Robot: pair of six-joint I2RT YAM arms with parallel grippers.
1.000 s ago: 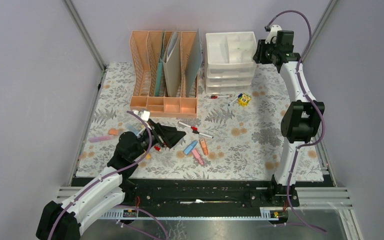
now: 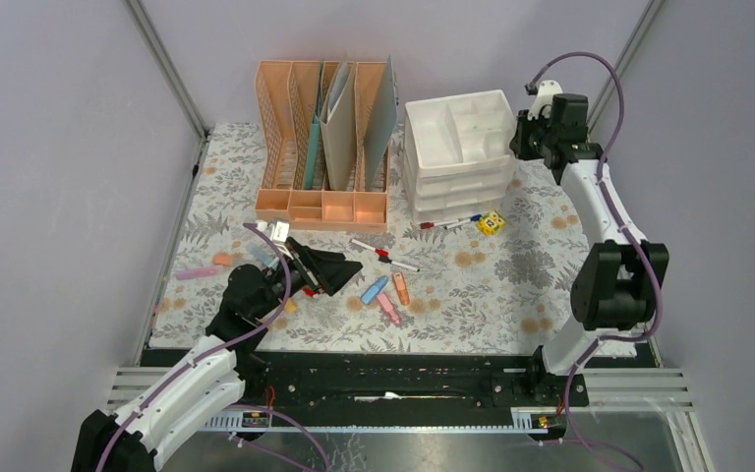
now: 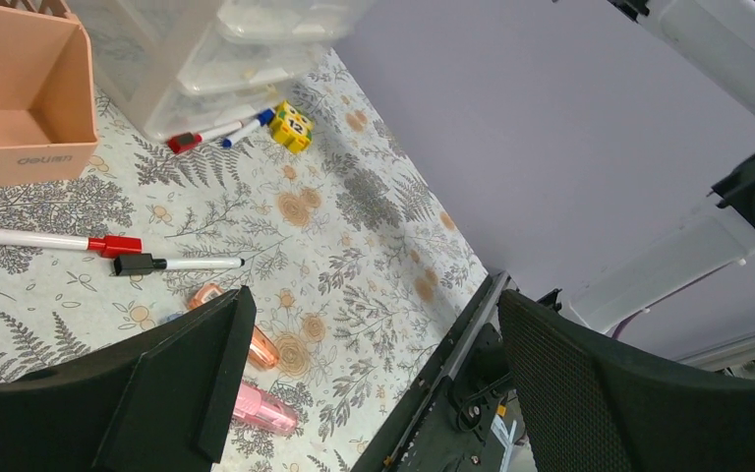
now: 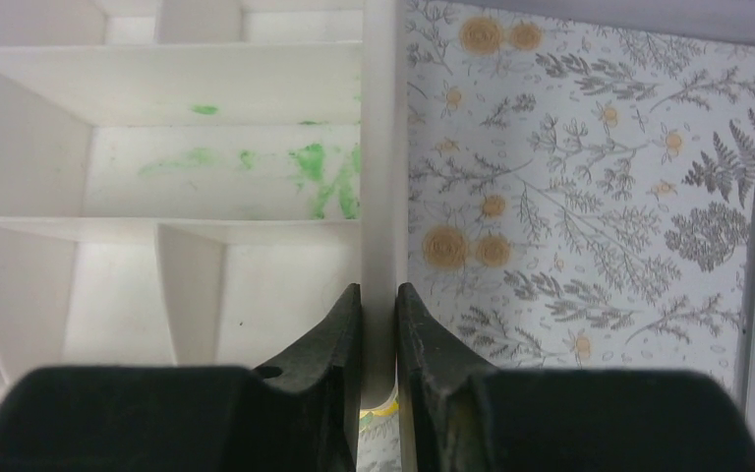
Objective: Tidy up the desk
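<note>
A white stacked drawer organizer (image 2: 452, 167) stands back right of the desk, slightly turned. My right gripper (image 2: 516, 138) is shut on the right rim (image 4: 380, 147) of its top tray, which shows green stains inside in the right wrist view. My left gripper stands open above the front left of the desk, nothing between its fingers. Several markers (image 3: 187, 264) and highlighters (image 2: 399, 288) lie in the middle. A yellow block (image 3: 291, 127) lies by the drawers' front. A peach organizer (image 2: 273, 206) holds folders (image 2: 374, 128).
More small items, including a pink one (image 2: 196, 272), lie at the left near my left arm. The desk's front right (image 2: 511, 305) is clear. Walls border the sides and back.
My right gripper has moved toward the front with the drawer organizer, which is now further forward and turned; the markers and yellow block in front of it have shifted forward too.
</note>
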